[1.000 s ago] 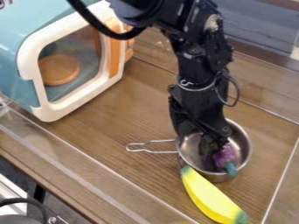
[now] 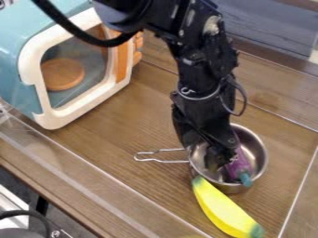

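Note:
My black gripper (image 2: pixel 214 153) reaches down into a steel pot (image 2: pixel 251 149) with a wire handle at the centre right. A purple object with a teal end (image 2: pixel 237 169) lies in the pot at the fingers. My gripper's fingers are partly hidden and dark, so their hold on it is unclear. A yellow banana (image 2: pixel 225 209) with a green tip lies on the wood in front of the pot.
A teal and white toy oven (image 2: pixel 50 102) with an orange side stands at the upper left. The wooden surface (image 2: pixel 137 158) between it and the pot is clear. A grey wall runs along the back right.
The arm and gripper have shifted slightly within the pot area. The pot, purple object and banana look about the same.

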